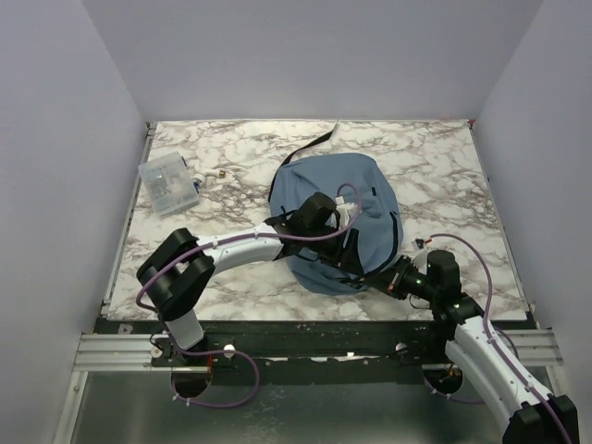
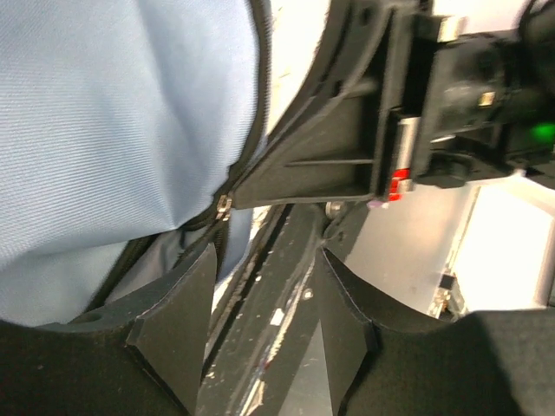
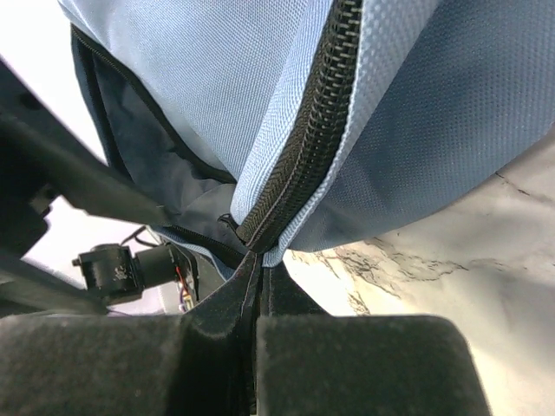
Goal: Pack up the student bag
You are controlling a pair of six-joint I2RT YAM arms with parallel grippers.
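Note:
The blue-grey backpack [image 1: 328, 180] lies flat on the marble table, its zipper [image 3: 308, 130] running along the lower right edge. My left gripper is open beside that edge, over the bag's lower part. Opposite it, my right gripper is shut at the zipper's end; whether anything thin is between its fingertips is hidden. In the left wrist view the right gripper's tip touches a small metal zipper pull [image 2: 223, 206] on the dark zipper.
A clear plastic box [image 1: 168, 183] stands at the back left, with small items [image 1: 199, 178] beside it. Marble tabletop is free at left and back right. The table's front edge [image 1: 296, 326] is just below the bag.

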